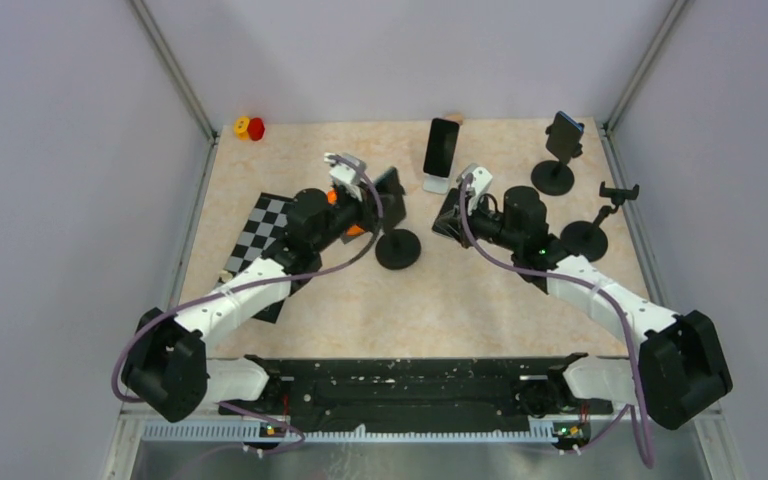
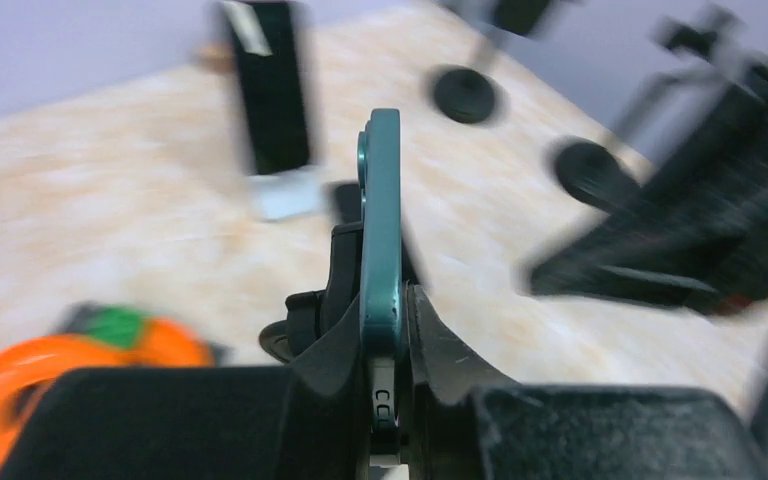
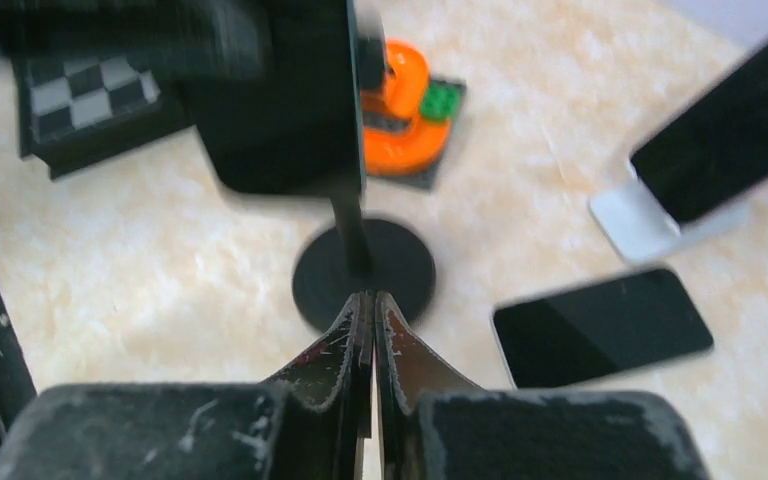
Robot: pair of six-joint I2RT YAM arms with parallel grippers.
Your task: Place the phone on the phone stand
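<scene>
My left gripper is shut on the teal-edged phone (image 2: 380, 220), which is upright at the black round-based stand (image 1: 397, 258); whether it rests fully in the holder I cannot tell. In the right wrist view, its dark face (image 3: 280, 120) is blurred above the stand's base. My right gripper is shut, to the right of that stand, with nothing visible between its fingertips. A second black phone (image 3: 600, 325) lies flat on the table beside the stand, partly under the right gripper in the top view.
A phone on a white stand (image 1: 440, 150) is at the back. Two more black stands (image 1: 583, 240), one holding a phone (image 1: 564, 137), are at the right. A checkerboard (image 1: 255, 235) and orange object (image 3: 400, 140) lie left. The front middle is clear.
</scene>
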